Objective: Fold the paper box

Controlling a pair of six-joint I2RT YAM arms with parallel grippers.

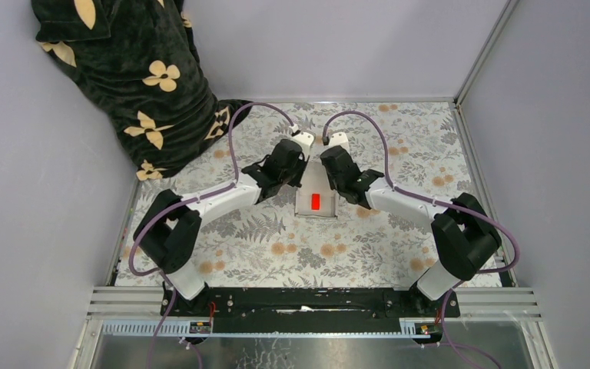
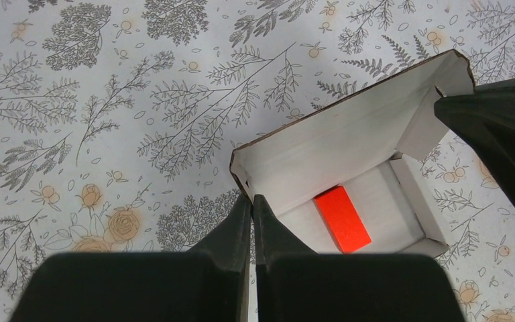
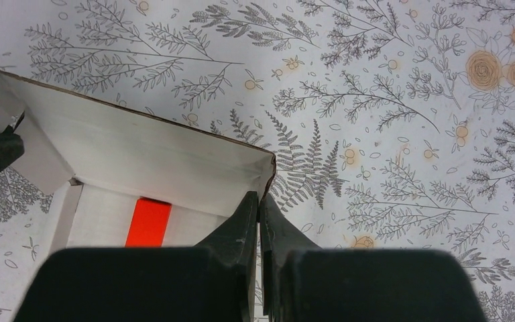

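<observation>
The white paper box (image 1: pixel 326 214) stands mid-table with a red block (image 1: pixel 315 201) inside. Its lid (image 2: pixel 335 147) is raised, with side flaps folded at both ends. My left gripper is shut on one corner of the lid. My right gripper is shut on the opposite corner. Each wrist view also shows a dark part of the other gripper at the far end of the lid. In the top view both wrists largely hide the lid.
A floral sheet covers the table, clear around the box. A dark green flowered cloth (image 1: pixel 123 84) is heaped at the back left, and walls border the table.
</observation>
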